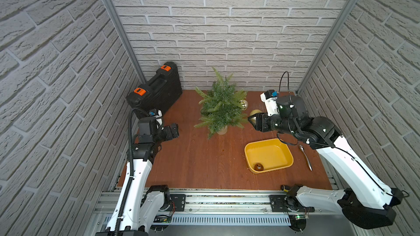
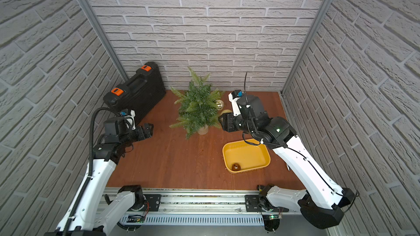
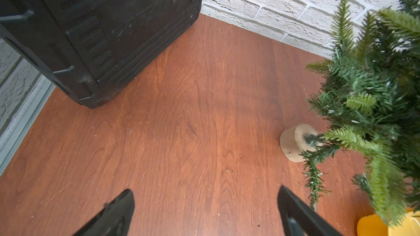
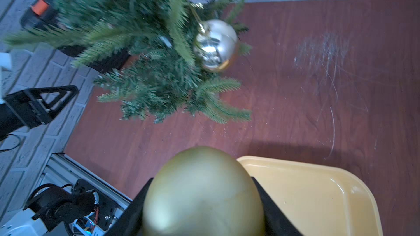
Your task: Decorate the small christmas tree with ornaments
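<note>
The small green tree [image 1: 221,104] stands on its round wooden base [image 3: 299,142] near the middle of the table. On its right side hangs a shiny silver-gold ball [image 4: 217,43] among the branches. A matte gold ball [image 4: 203,192] is between the fingers of my right gripper [image 1: 259,121], which is shut on it in the air just right of the tree. Over the left part of the table, my left gripper is open and empty. A small brown ornament [image 1: 258,166] lies in the near-left corner of the yellow tray [image 1: 280,155].
A black case [image 1: 157,89] with orange latches stands at the back left, beside the left arm. To the right of the tray lies a metal spoon [image 1: 306,157]. Bare table [image 1: 210,161] stretches in front of the tree.
</note>
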